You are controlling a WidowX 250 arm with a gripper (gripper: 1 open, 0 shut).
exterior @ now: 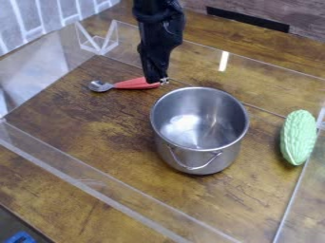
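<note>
My black gripper (pixel 158 76) reaches down from the top centre, its tip low beside the end of the red handle of a spoon (pixel 133 84), which lies on the wooden table behind the pot, its metal bowl pointing left. The gripper looks shut; whether it touches the handle is hard to tell. A steel pot (pixel 200 130) with a wire handle stands at the centre right, empty.
A pale green ridged vegetable-like object (pixel 297 137) lies at the right. Clear plastic walls border the work area. Bare table (pixel 89 152) fills the left and front. A blue object sits at the bottom-left corner.
</note>
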